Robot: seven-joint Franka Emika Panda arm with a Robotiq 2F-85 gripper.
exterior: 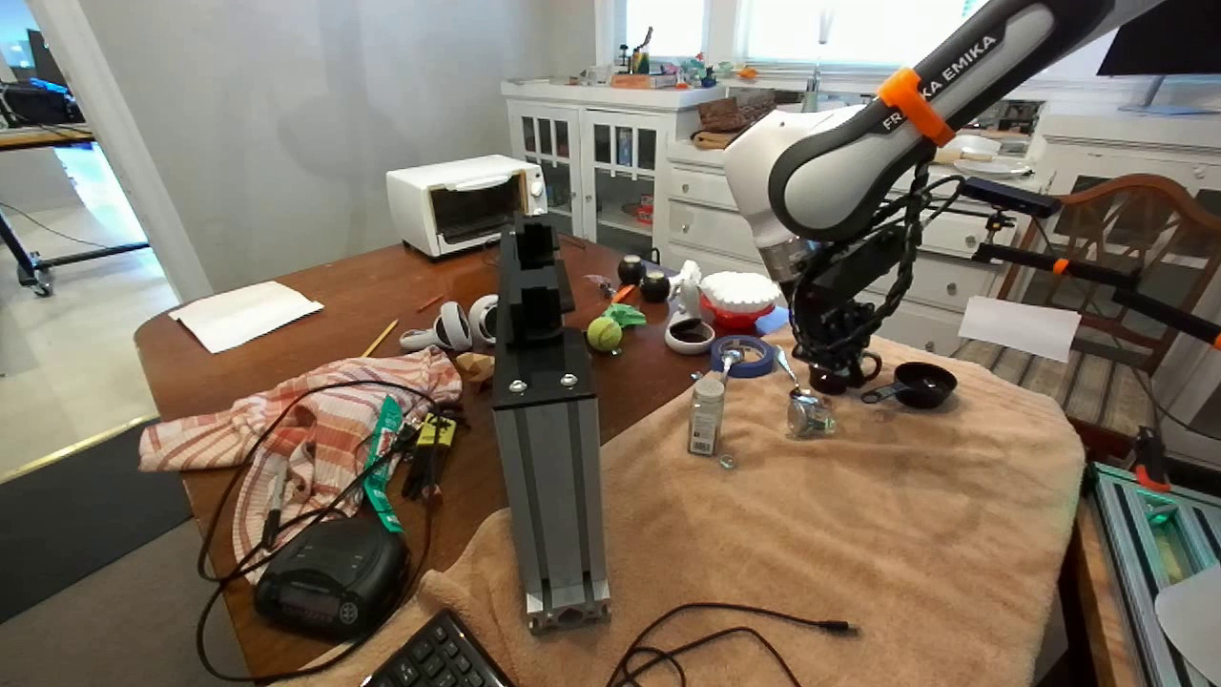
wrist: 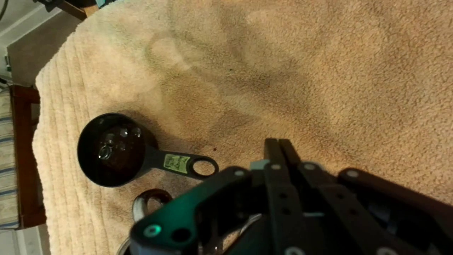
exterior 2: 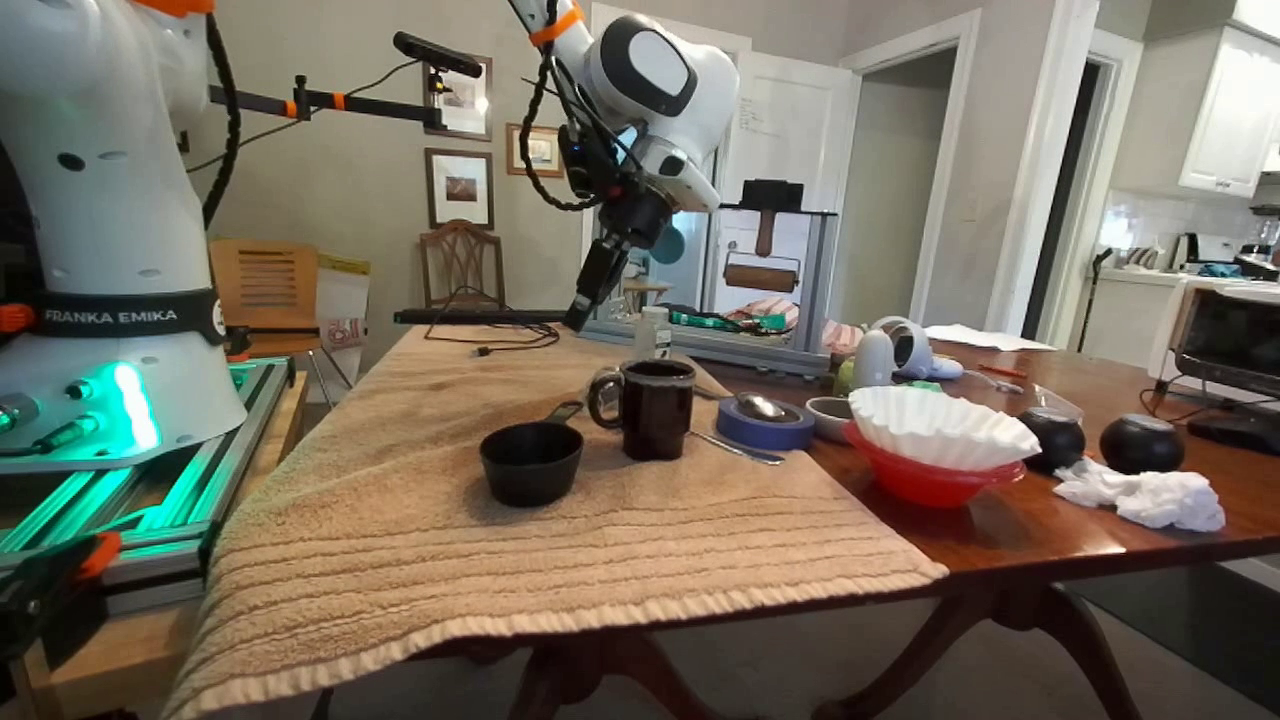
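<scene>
With its fingers closed together and nothing showing between them, my gripper is above the tan towel (wrist: 331,85). In the second exterior view the gripper (exterior 2: 579,322) appears above and behind the dark mug (exterior 2: 657,414), apart from it. A black measuring cup (wrist: 112,148) rests upright beside the mug, with small clear shiny pieces inside and its handle extending toward my gripper. The mug's handle (wrist: 155,196) shows at the lower left of the wrist view; my gripper hides most of its body. The arm partly covers the mug in the first exterior view.
A small bottle (exterior: 706,418) and a clear glass (exterior: 809,416) stand near the mug. Blue tape (exterior: 744,356) and a red bowl with white filters (exterior 2: 936,474) lie farther along. A tall metal frame (exterior: 555,492) rises at the towel's left; its right side is largely clear.
</scene>
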